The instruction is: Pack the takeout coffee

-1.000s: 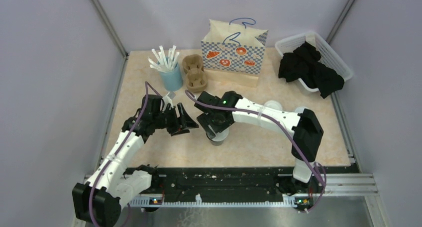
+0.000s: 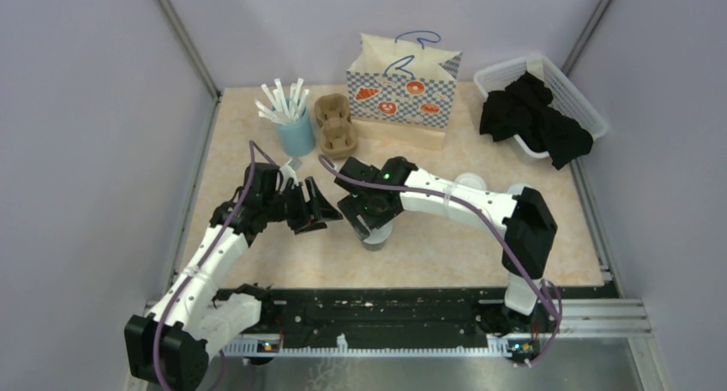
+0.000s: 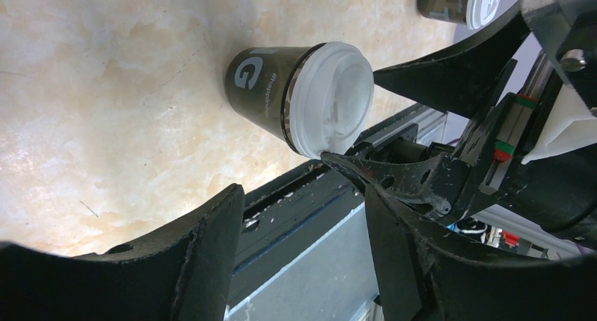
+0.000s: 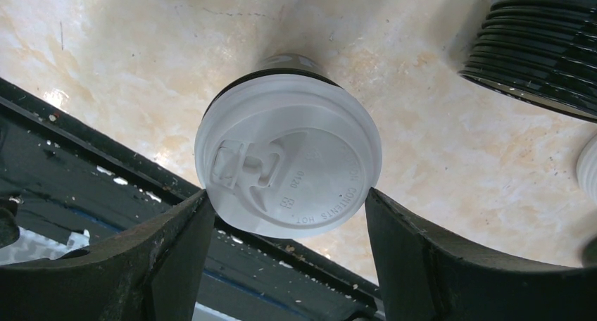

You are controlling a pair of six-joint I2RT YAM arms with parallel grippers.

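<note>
A brown paper cup (image 3: 257, 99) stands near the table's front edge with a white lid (image 4: 288, 162) over its mouth. The right gripper has its fingertips at opposite edges of that lid; whether they grip it or only touch it does not show. My left gripper (image 2: 332, 222), open and empty, hangs just left of the cup. At the back are the cardboard cup carrier (image 2: 335, 132) and a checked paper bag (image 2: 399, 98) with blue handles.
Stacked dark cups (image 4: 538, 46) and a white lid pile (image 4: 588, 167) lie past the right gripper. Another lidded cup (image 3: 443, 3) shows far off. Straws fill a blue holder (image 2: 297, 136); a white basket (image 2: 573, 99) holds black cloth. The front left table is clear.
The lid and the right fingertips have shifted very slightly at the cup. Otherwise both arms stay in nearly the same place.
</note>
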